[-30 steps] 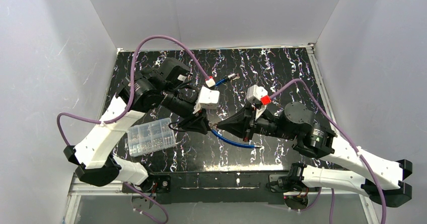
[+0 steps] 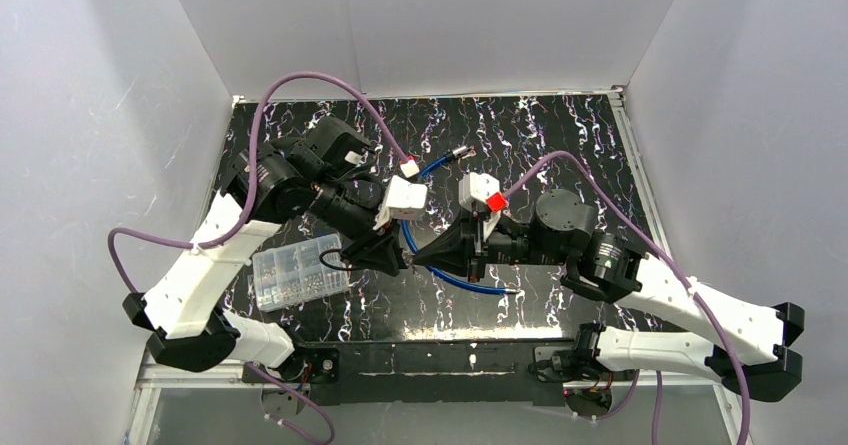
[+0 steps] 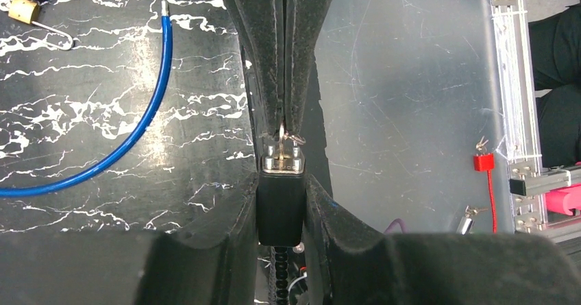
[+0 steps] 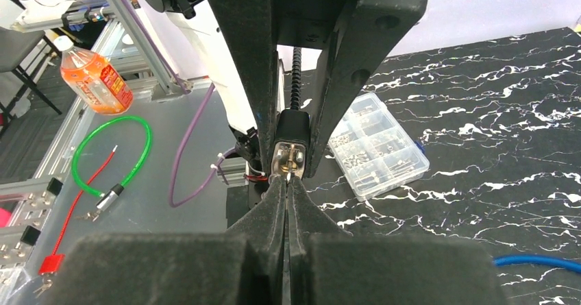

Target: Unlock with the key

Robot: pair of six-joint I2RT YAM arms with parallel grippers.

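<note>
A black lock body (image 3: 281, 212) with a metal end is held between the fingers of my left gripper. Its metal face (image 4: 289, 158) points at my right gripper, whose fingers are shut together. At those fingertips a small key (image 3: 281, 132) shows, with thin rings beside it, right against the metal end of the lock. How far the key reaches into the lock cannot be told. From above, the left gripper (image 2: 398, 263) and right gripper (image 2: 420, 259) meet tip to tip over the table; lock and key are hardly visible there.
A clear compartment box (image 2: 300, 271) of small parts sits left on the dark marbled table. A blue cable (image 2: 460, 283) lies under the grippers. In the left wrist view a brass padlock (image 3: 25, 9) lies at the upper left and a red lock (image 3: 484, 162) at the right.
Both grippers have shifted left in the top view, the right one farther. Its tips have come closer to the left gripper, and the gap between them has narrowed.
</note>
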